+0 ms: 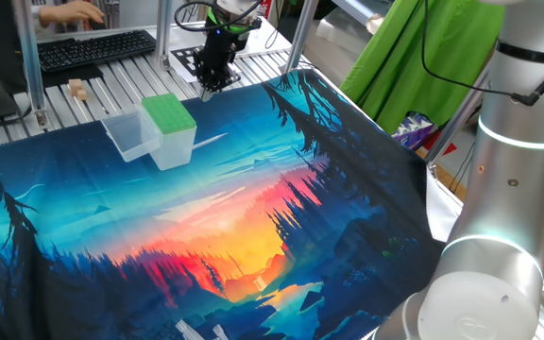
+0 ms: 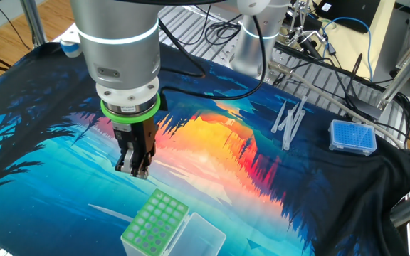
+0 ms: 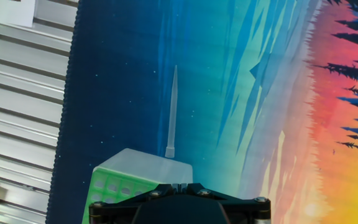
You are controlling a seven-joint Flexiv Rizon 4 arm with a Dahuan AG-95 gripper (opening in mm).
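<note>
My gripper [image 2: 134,173] hangs above the cloth, up from the green-topped tip box. From the wrist view, the gripper's tips [image 3: 179,188] meet at the bottom edge, with nothing visible between them. The tip box [image 2: 154,224] has a green rack with rows of holes and a clear lid [image 2: 200,236] folded open beside it. A single pale pipette tip [image 3: 173,115] lies flat on the cloth near the box; its narrow end points away from the box, its wide end close to the box wall. It also shows as a thin tip [image 1: 210,140] in exterior view 1.
Several loose tips [image 2: 288,128] lie together near the robot's base. A closed box with a blue rack [image 2: 352,136] stands on the cloth's dark end. The cloth's middle [image 1: 196,227] is clear. Wooden blocks [image 1: 77,90] and a keyboard [image 1: 97,51] sit beyond the cloth.
</note>
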